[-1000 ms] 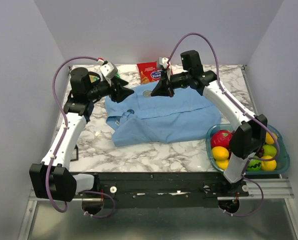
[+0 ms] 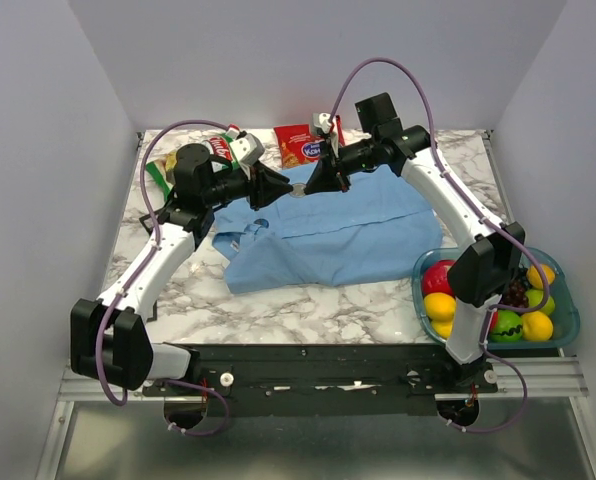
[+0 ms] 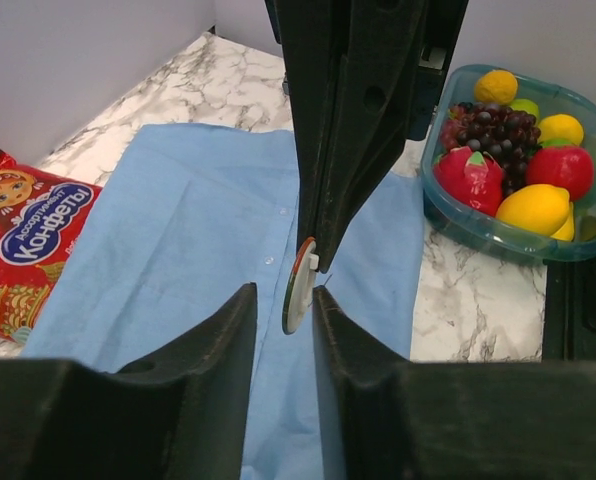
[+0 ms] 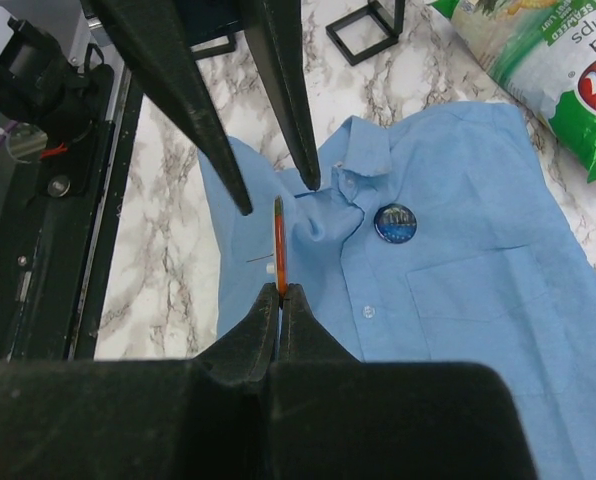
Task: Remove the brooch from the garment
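Observation:
A thin round badge (image 3: 298, 290) is held up over the blue shirt, its edge pinched by my right gripper, which is shut. Seen edge-on in the right wrist view, its rim shows orange-red. My left gripper comes from the opposite side, fingers part open, with the badge's free edge between or just ahead of its fingertips; contact cannot be told. A second round badge, dark blue (image 4: 395, 223), lies on the blue shirt (image 2: 348, 240) close to its collar. The shirt is spread on the table, rumpled at the collar end.
A red candy bag (image 2: 298, 146) lies behind the shirt, and a green chips bag (image 4: 558, 70) is beyond the collar side. At the right front stands a blue fruit basket (image 2: 571, 325). Bare marble (image 2: 278, 318) runs along the table's front.
My left gripper has moved right, closing the gap to the badge. The right gripper has shifted only slightly and still holds the badge.

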